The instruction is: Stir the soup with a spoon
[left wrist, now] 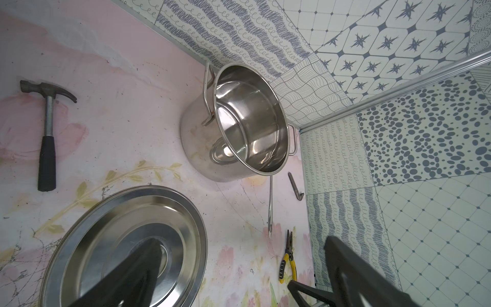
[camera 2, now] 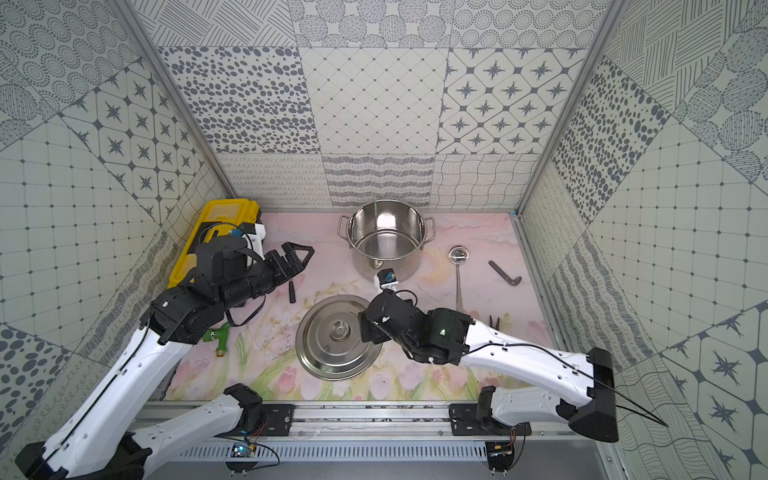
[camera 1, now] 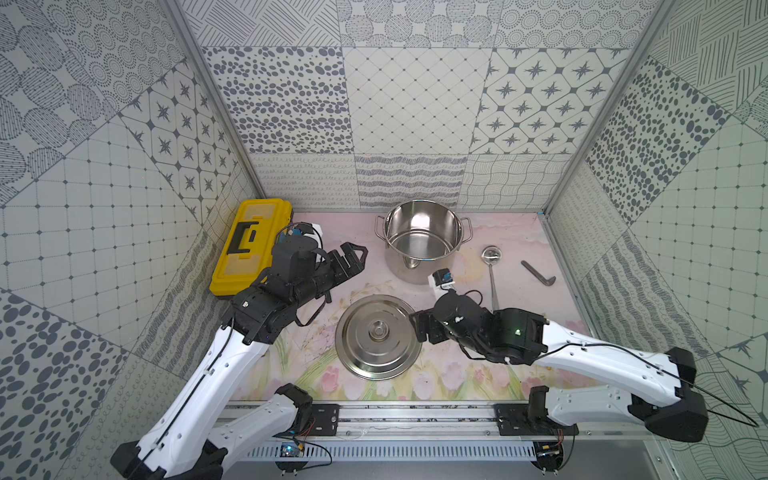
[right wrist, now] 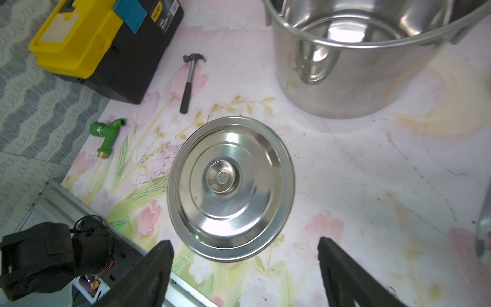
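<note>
A steel pot [camera 1: 422, 240] stands open at the back middle. The long-handled spoon or ladle [camera 1: 491, 256] lies to its right. The lid [camera 1: 376, 352] rests on the table in front of the pot. My left gripper [camera 1: 344, 264] is raised at the left of the pot, its fingers apart and empty. My right gripper [camera 1: 425, 326] hangs over the table at the lid's right side, fingers apart with nothing between them; in the right wrist view it looks down on lid, pot side and table.
A yellow toolbox [camera 1: 254, 240] sits back left, with a hammer [left wrist: 47, 158] and green tap [right wrist: 107, 135] nearby. A hex key [camera 1: 537, 272] and pliers [left wrist: 288, 255] lie on the right. Table right of the lid is fairly clear.
</note>
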